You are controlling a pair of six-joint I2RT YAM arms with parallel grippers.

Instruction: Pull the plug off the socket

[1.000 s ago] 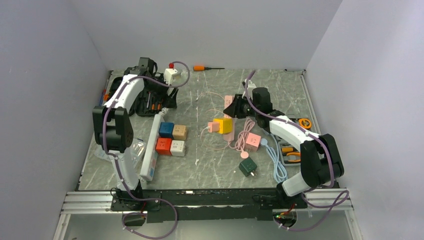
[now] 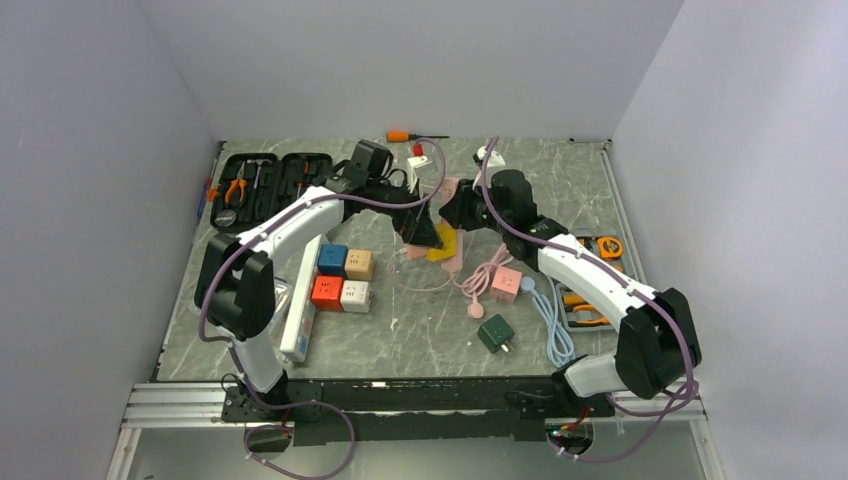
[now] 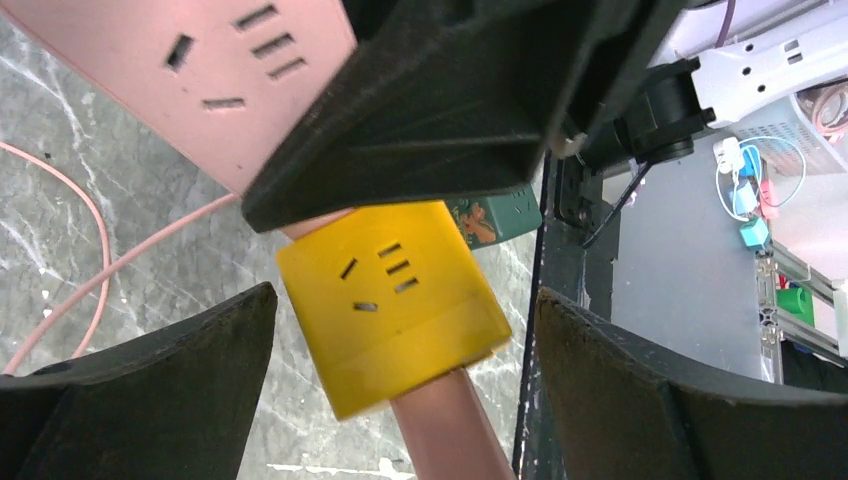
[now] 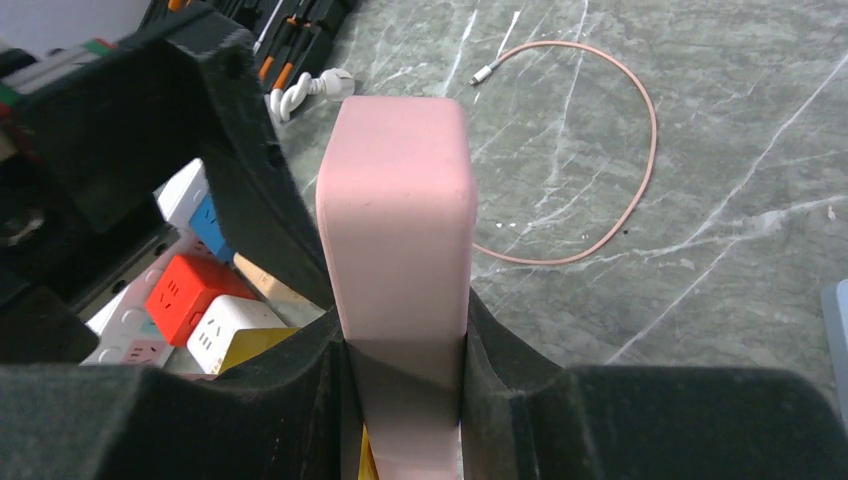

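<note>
A yellow cube adapter [image 2: 441, 243] is mounted on the pink power strip [image 3: 200, 75]. From the cube's left side sticks a pink plug [image 3: 452, 428] with its cord. My left gripper stands open, its black fingers [image 3: 160, 380] on either side of the cube and plug; I see no contact in the left wrist view. In the right wrist view my right gripper is shut on the pink strip [image 4: 398, 230], holding it near the far end. In the top view the left gripper partly covers the plug.
Red [image 2: 326, 292], white [image 2: 355, 296], blue [image 2: 332, 260] and tan cubes [image 2: 359, 265] lie left, beside a long white strip [image 2: 300, 310]. A green adapter [image 2: 495, 333] and pink cube [image 2: 506, 284] lie front right. The two grippers are close together.
My left gripper has swung rightward from above the black tool case to the yellow cube and plug, staying open. The right gripper, shut on the strip, has shifted slightly.
</note>
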